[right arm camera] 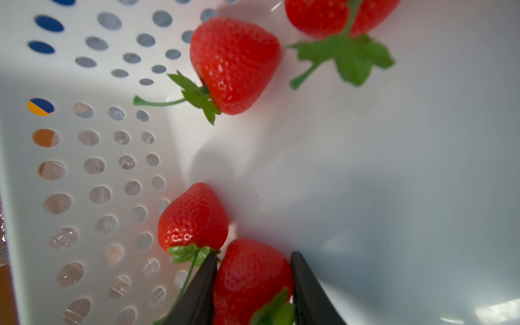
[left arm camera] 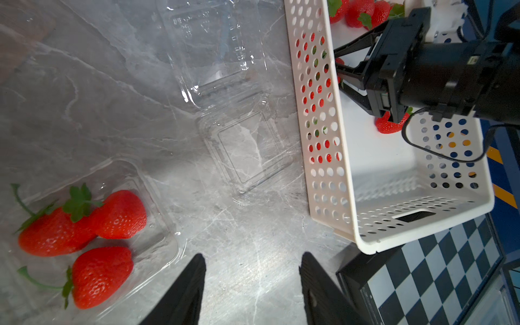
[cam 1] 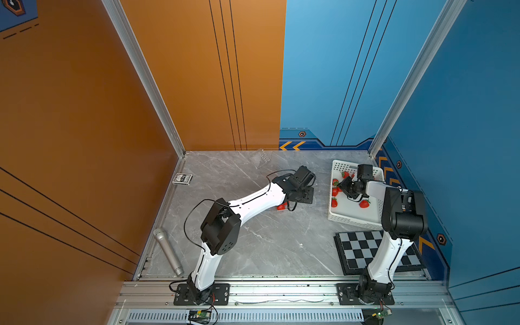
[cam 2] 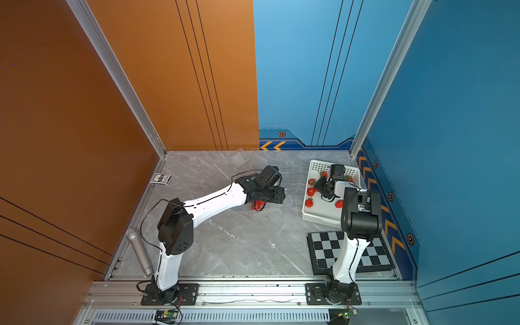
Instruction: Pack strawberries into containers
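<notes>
Inside the white basket [left arm camera: 346, 178], my right gripper is shut on a red strawberry [right arm camera: 250, 273], a black finger on either side of it. Another strawberry [right arm camera: 195, 219] lies right beside that one, near the perforated wall, and a further strawberry [right arm camera: 235, 62] rests in the corner. My left gripper hangs open over bare table with nothing between its fingers. At its left in the left wrist view, a clear container [left arm camera: 157, 200] holds three strawberries. An empty clear container [left arm camera: 249, 146] stands between it and the basket.
A black-and-white checkered board [cam 1: 363, 249] lies in front of the basket. At the table's left edge are a grey tube [cam 1: 169, 252] and a small card box [cam 1: 182, 178]. The front middle of the table is clear.
</notes>
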